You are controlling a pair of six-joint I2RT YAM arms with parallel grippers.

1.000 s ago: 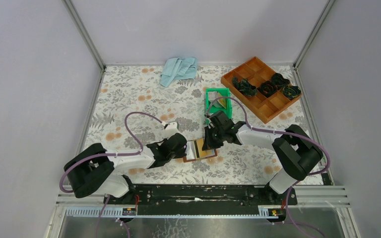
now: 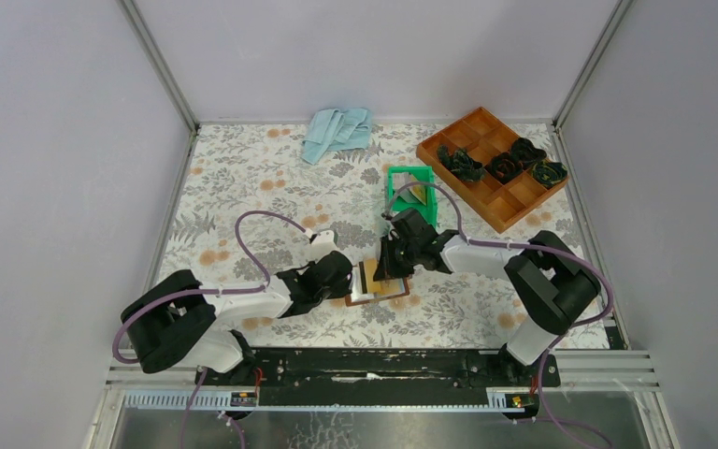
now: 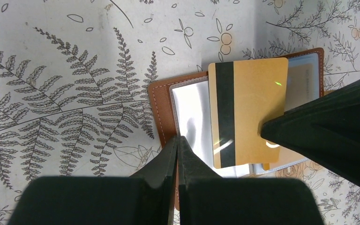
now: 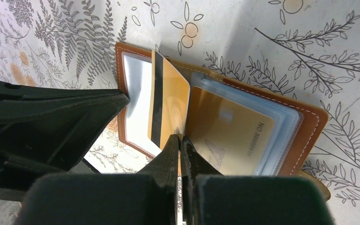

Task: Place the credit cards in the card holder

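Observation:
The brown card holder (image 2: 379, 301) lies open on the table, with clear pockets. A gold card (image 3: 258, 112) with a black stripe stands tilted over its middle, partly over the white left pocket. My right gripper is shut on this card's edge, a thin gold line showing between its fingers. Another gold card (image 4: 234, 126) lies in the holder's right-hand pocket. My left gripper is shut over the holder's left flap, nothing visible between its fingertips; whether it pinches the flap I cannot tell.
Behind the holder stands a green tray (image 2: 412, 170) with cards in it. A wooden compartment box (image 2: 500, 210) holding dark rolled items is at the back right, and a blue cloth (image 2: 337, 131) at the back. The table's left side is clear.
My right gripper has shifted slightly left across the holder, and the gold card has moved left with it, covering more of the white pocket. The left arm has stayed still.

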